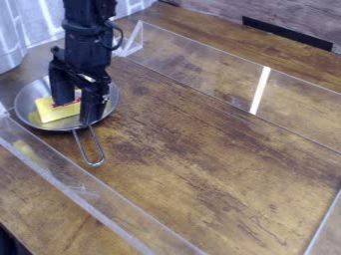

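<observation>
The black robot arm reaches down into a metal pan at the left, its wire handle pointing toward the front. Its gripper is low over a yellow block with a small red mark, lying in the pan. The dark fingers overlap the block, and I cannot tell whether they are open or closed on it.
A wide bare wooden table fills the middle and right. Clear plastic edging runs along the left front and the back right. Crumpled pale material sits at the top left.
</observation>
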